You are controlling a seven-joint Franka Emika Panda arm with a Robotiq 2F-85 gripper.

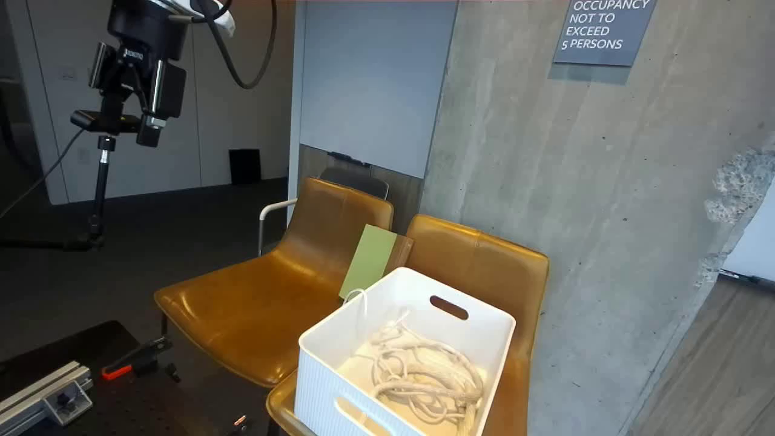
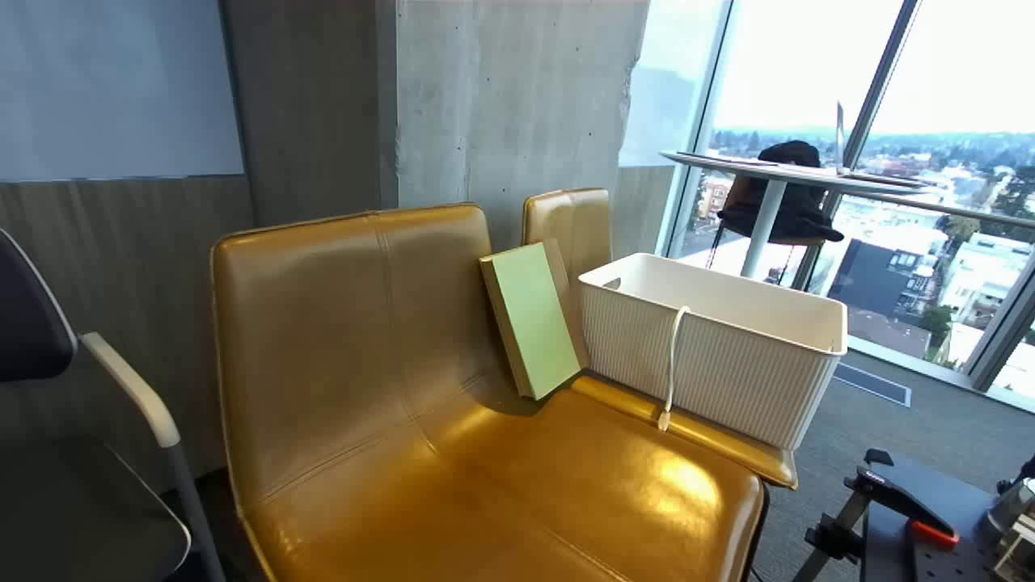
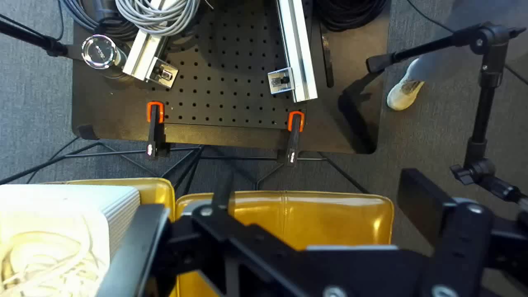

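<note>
Up at the upper left of exterior view 1, my gripper hangs in the air, well above the chairs. Its black fingers stand wide apart in the wrist view, open with nothing visible between them. A white ribbed bin rests on one tan chair, with a heap of pale rope inside. One end of a white cord hangs over the bin's side. Leaning between the chair backs is a green book-like box. The second exterior view does not show the gripper.
The neighbouring tan chair has an empty seat. A black perforated table carries metal rails, coiled cables and orange-tipped clamps. A jointed black stand rises beside it. Concrete wall stands behind the chairs.
</note>
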